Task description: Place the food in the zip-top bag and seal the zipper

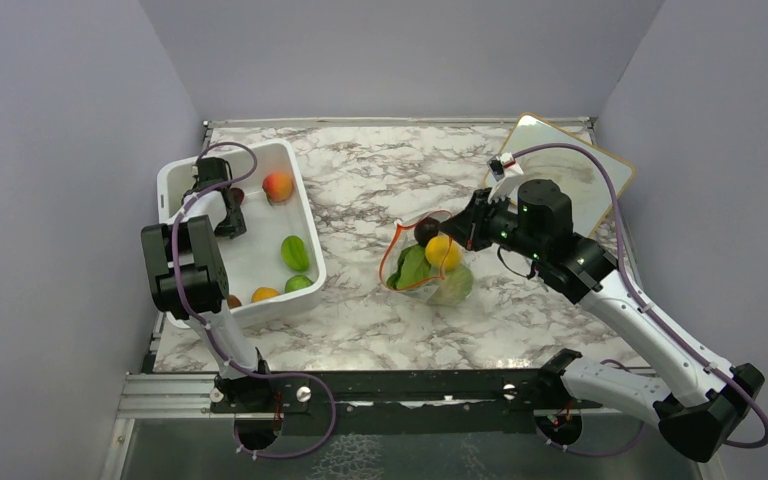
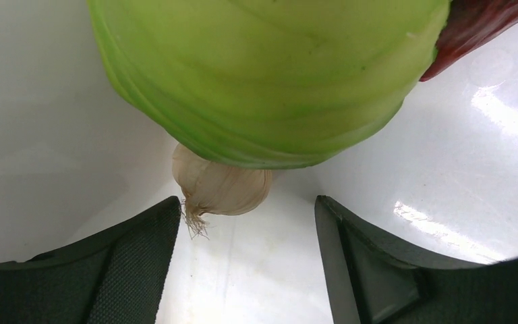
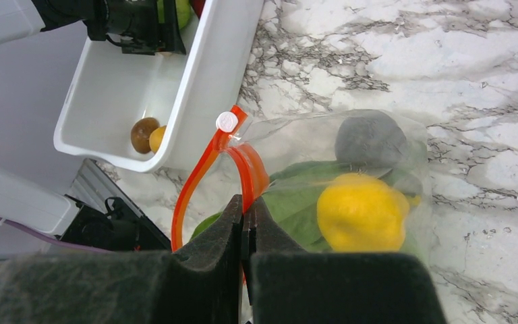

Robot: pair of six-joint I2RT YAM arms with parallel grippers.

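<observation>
My left gripper is open low in the white tray [image 1: 305,230]; a garlic bulb [image 2: 222,185] lies by its left fingertip, under a cabbage [image 2: 263,74], with a red item [image 2: 472,30] alongside. My right gripper is shut on the orange-rimmed edge of the zip top bag [image 3: 195,182]. The bag holds a yellow item [image 3: 361,212], a dark round item [image 1: 426,230] and green leaves [image 1: 413,262].
The tray also holds a peach [image 1: 278,186], a green vegetable [image 1: 294,253], a lime [image 1: 298,284] and an orange fruit [image 1: 265,295]. A board [image 1: 590,180] leans at back right. The marble table's back middle is clear.
</observation>
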